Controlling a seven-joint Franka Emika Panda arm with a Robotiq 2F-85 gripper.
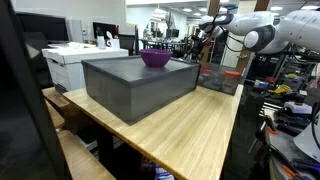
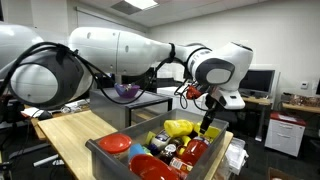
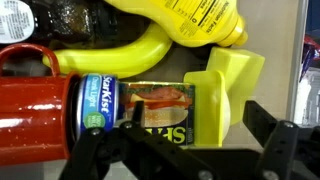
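My gripper stands open above the packed items, its dark fingers spread wide in the wrist view. Between and below them lie a box with a SPAM label and a yellow curved piece. A StarKist can lies by the left finger, with a red mug farther left. Above these in the picture are a yellow banana and a yellow bottle. In exterior view 2 the gripper points down over the right end of the grey bin. Its fingertips are hard to make out there.
Red lids and other items crowd the bin's near end. Seen from exterior view 1, a purple bowl sits on top of a closed grey box. The wooden table in front of it is bare.
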